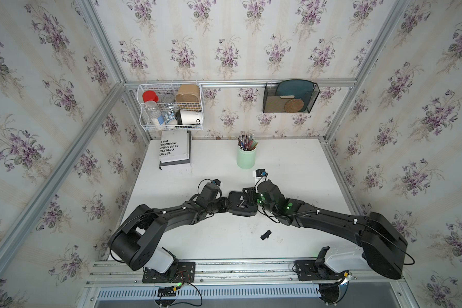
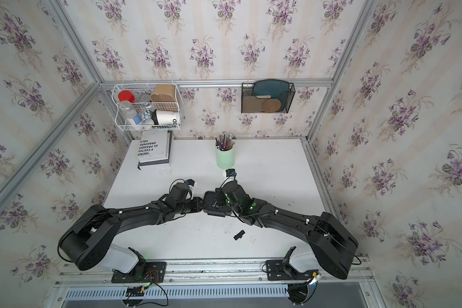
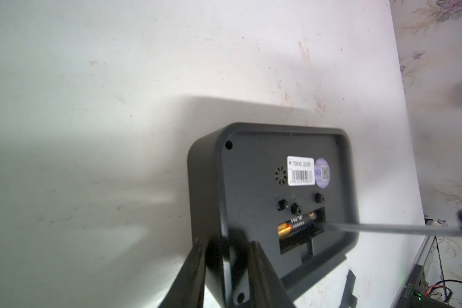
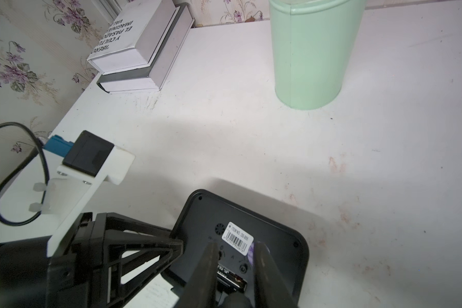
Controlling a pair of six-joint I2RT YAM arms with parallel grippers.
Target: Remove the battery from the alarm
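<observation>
The black alarm (image 3: 251,159) lies back up on the white table, its battery compartment open with a battery (image 3: 296,224) inside. My left gripper is at the alarm's left end, fingertips against its edge; whether it grips is unclear. My right gripper hangs over the compartment with its fingers close together; a thin grey rod (image 3: 385,228), blurred, reaches from its side into the compartment beside the battery.
A small black piece (image 1: 266,234), likely the cover, lies in front. A green pen holder (image 1: 246,158) and stacked books (image 1: 174,146) stand at the back. The table's sides are clear.
</observation>
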